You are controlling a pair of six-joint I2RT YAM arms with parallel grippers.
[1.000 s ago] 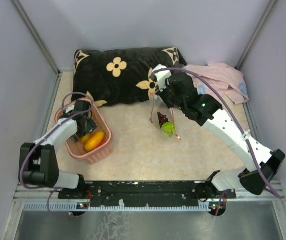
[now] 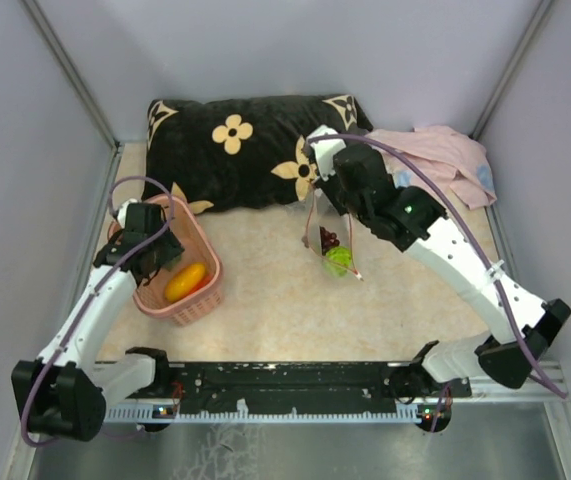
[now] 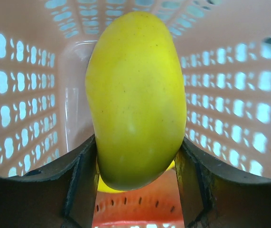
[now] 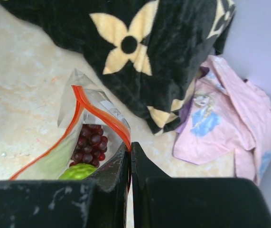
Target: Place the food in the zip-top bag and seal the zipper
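A yellow-green mango-like fruit (image 3: 135, 90) sits between the fingers of my left gripper, which touch it on both sides. In the top view this gripper (image 2: 173, 258) is over the pink basket (image 2: 197, 312), its fruit mostly hidden by the arm. A yellow-orange fruit (image 2: 185, 283) lies in the basket. The clear zip top bag (image 4: 64, 114), edged in orange, stands open with dark red grapes (image 4: 90, 145) and a green item (image 4: 78, 171) inside. My right gripper is shut on the bag's edge.
Something red (image 3: 140, 199) lies low in the basket under the yellow fruit. Behind are a black flowered cushion (image 2: 230, 165) and a pink cloth (image 2: 435, 160). Bare table (image 2: 265, 290) separates basket and bag.
My left arm has shifted, its wrist and elbow now further toward the front left, the gripper still over the basket. The right arm and bag have barely moved.
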